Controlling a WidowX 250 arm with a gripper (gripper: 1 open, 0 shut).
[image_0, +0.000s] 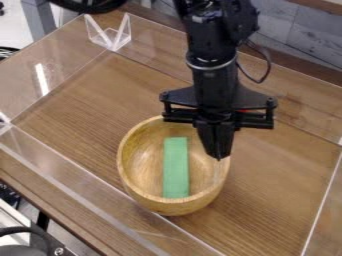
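A green rectangular bar (175, 167) lies lengthwise inside a light wooden bowl (140, 190) in the lower middle of the camera view. My black gripper (215, 140) hangs over the bowl's right rear, to the right of the green bar, shut, with nothing visible between its fingers. Whether the fingertips touch the bowl cannot be told.
The wooden table (83, 120) is clear to the left and lower right of the bowl. Clear plastic pieces (110, 30) stand at the back left edge. A wall (307, 40) runs along the back right.
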